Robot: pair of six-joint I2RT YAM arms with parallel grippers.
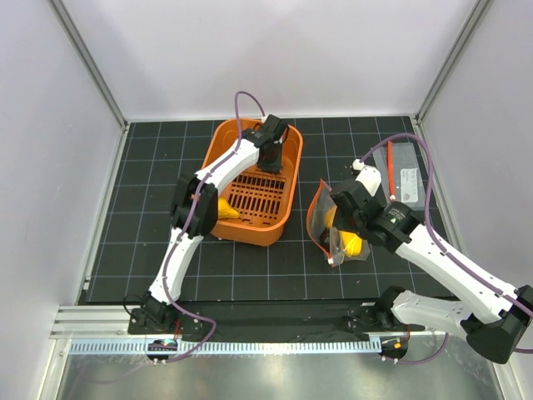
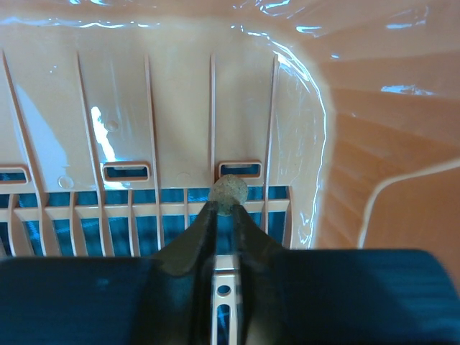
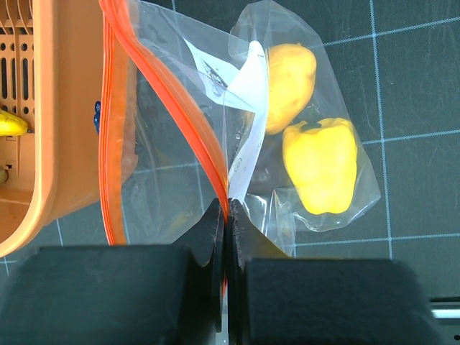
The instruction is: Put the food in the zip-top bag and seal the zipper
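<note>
My left gripper (image 1: 271,167) is down inside the orange basket (image 1: 291,158), its fingertips at a small round brownish item (image 2: 228,190); whether they grip it is unclear. A yellow food item (image 1: 223,208) lies at the basket's left side. My right gripper is shut on the orange-zippered edge of the open zip top bag (image 3: 172,172). Inside the bag are a yellow pepper (image 3: 320,165) and another yellow, oval food item (image 3: 287,83).
A second clear bag (image 1: 404,175) with an orange zipper lies flat at the back right. The tiled mat (image 1: 133,258) is clear at the left and between basket and front edge.
</note>
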